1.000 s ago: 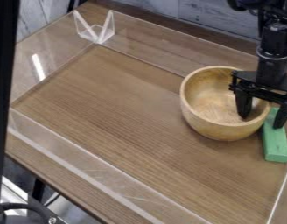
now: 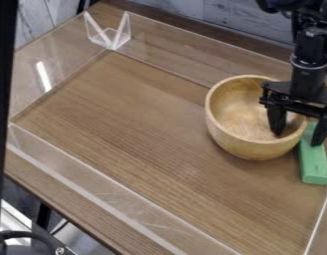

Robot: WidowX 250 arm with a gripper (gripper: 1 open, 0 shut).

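Observation:
My black gripper [image 2: 297, 117] hangs at the right of the camera view, open, its fingers down over the right side of a round wooden bowl [image 2: 235, 134] and beside a green oblong object [image 2: 314, 166]. One finger reaches inside the bowl; whether either touches the bowl or the green object I cannot tell. The green object lies partly hidden behind the gripper.
The wooden table [image 2: 127, 149] is clear across its middle and left, bordered by transparent strips. A clear plastic bracket [image 2: 109, 35] stands at the back left, and a grey wall runs behind.

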